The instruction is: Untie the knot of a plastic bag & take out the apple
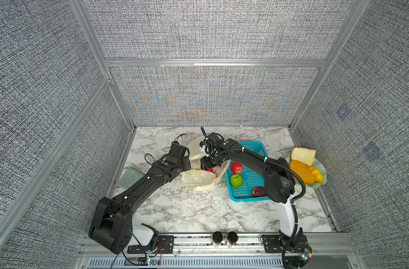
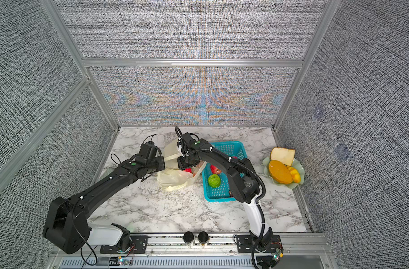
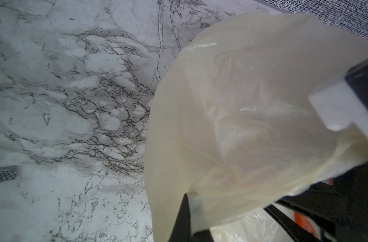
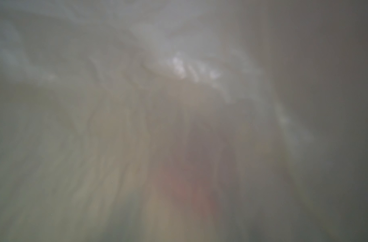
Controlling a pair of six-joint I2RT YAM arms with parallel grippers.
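The cream plastic bag (image 1: 198, 180) lies mouth open on the marble table, left of the basket. Inside it a red item (image 1: 210, 170) shows only in part; its kind is hard to make out. At the bag's left side my left gripper is shut on the thin rim, which rises from its fingers in the left wrist view. My right gripper (image 1: 205, 166) reaches down into the bag mouth, close by the red item. Its fingertips are largely hidden there. Blurred plastic (image 4: 111, 141) with a faint reddish patch fills the right wrist view.
Right of the bag stands a blue basket (image 1: 232, 197) holding a red apple (image 1: 236, 168), a green fruit (image 1: 236, 180) and a dark red item (image 1: 258, 191). A plate (image 1: 321, 166) with yellow food lies farther right. The front table is clear.
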